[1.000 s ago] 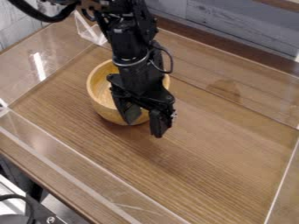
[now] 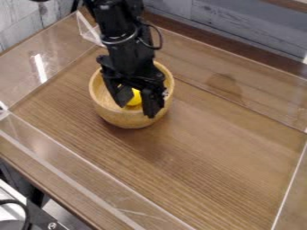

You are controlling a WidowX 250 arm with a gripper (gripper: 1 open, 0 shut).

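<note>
A wooden bowl (image 2: pixel 115 114) sits on the wooden table in the upper middle of the view, with a yellow object (image 2: pixel 135 98) inside it. My black gripper (image 2: pixel 135 101) hangs over and into the bowl, its fingers apart around or just above the yellow object, which it partly hides. The frame does not show clearly whether the fingers touch it.
The wooden table (image 2: pixel 204 162) is clear to the right and in the foreground. Grey walls run along the back. A pale object stands at the upper left edge, and a dark cable lies at the lower left.
My gripper has moved up and back in the view, from the bowl's front right to over its inside. The yellow object now shows in the bowl.
</note>
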